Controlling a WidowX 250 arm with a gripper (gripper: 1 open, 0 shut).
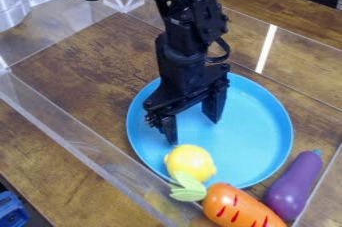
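Observation:
My black gripper (190,109) hangs over a blue plate (262,136), its fingers spread open above the plate's back half with nothing seen between them. A yellow round toy (190,160) lies on the front of the plate, just below and apart from the fingers. An orange toy carrot (241,208) with red stripes and a pale green top lies in front of the plate, and a purple eggplant toy (297,183) lies to the right of it.
Clear low walls edge the wooden surface (74,81). A blue object (11,213) sits at the lower left corner, outside the wall. The wood left of the plate is clear.

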